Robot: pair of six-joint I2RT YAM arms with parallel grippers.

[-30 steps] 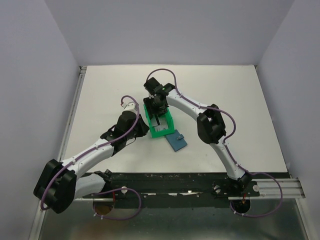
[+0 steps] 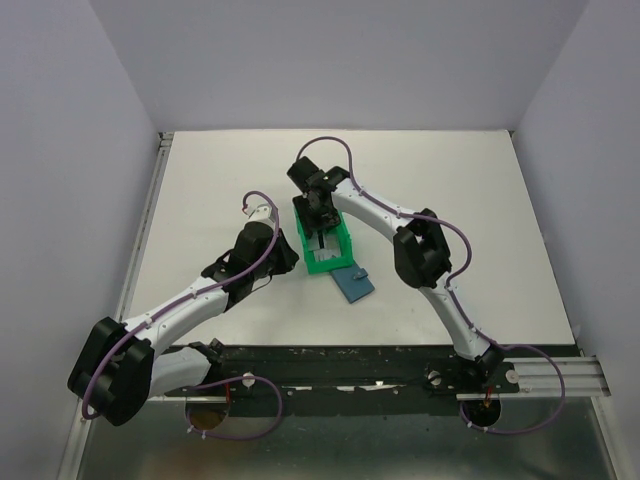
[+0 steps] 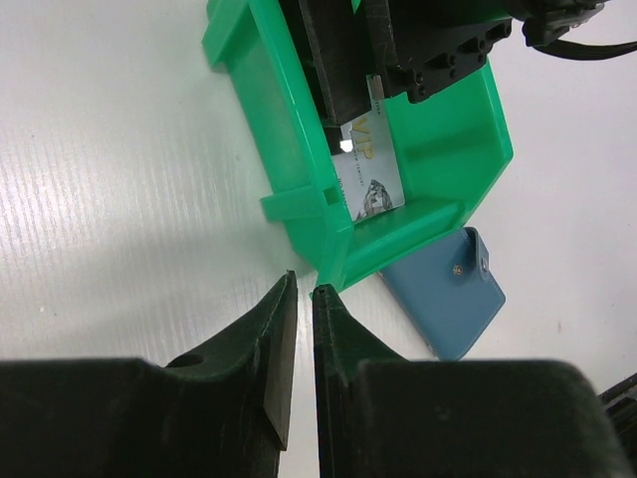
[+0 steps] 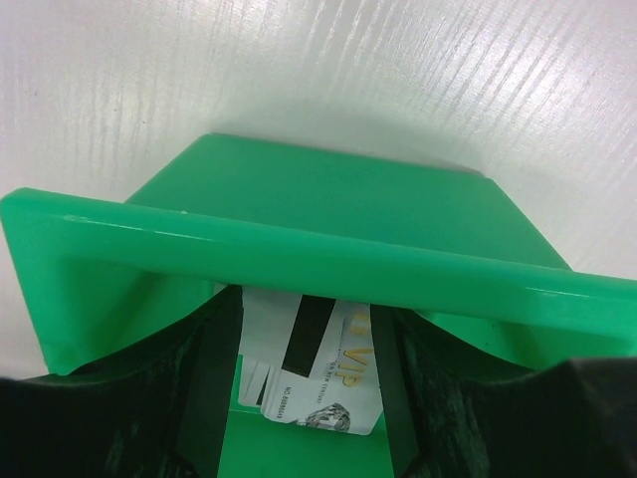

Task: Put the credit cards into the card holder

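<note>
A green box (image 2: 326,264) holds several white cards (image 4: 321,400), one lettered VIP and one with a black stripe. My right gripper is down inside the box, open, with cards between and beneath its fingers. My left gripper hangs just outside the box's near-left corner, its fingertips close together with a narrow gap and no card seen between them. The blue card holder (image 2: 352,281), with a flap and snap, lies on the table in front of the box, toward the right.
The white table (image 2: 480,240) is clear to the right, left and back. Its dark front edge runs below the arms' bases.
The green box has shifted slightly to the right, with my right gripper in it. The left arm and card holder look still.
</note>
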